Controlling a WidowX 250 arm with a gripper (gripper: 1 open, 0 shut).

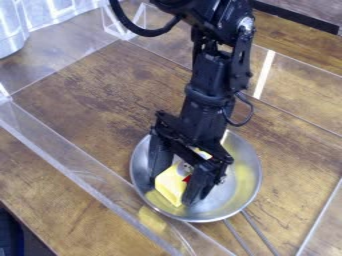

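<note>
My black gripper (pixel 181 170) reaches down into a shiny metal pan (pixel 235 195) with long wire-like handles at the lower right. A yellow object (pixel 168 186) lies in the pan under the fingers, beside a small red item (pixel 189 178) that is mostly hidden. The dark fingers overlap these things, and I cannot tell whether they are open or closed on either one.
A wooden tabletop (pixel 94 95) surrounds the pan, with bare room at the upper left and right. A clear plastic rail (pixel 67 165) runs diagonally along the lower left. A white ridged object (pixel 14 25) sits at the top left corner.
</note>
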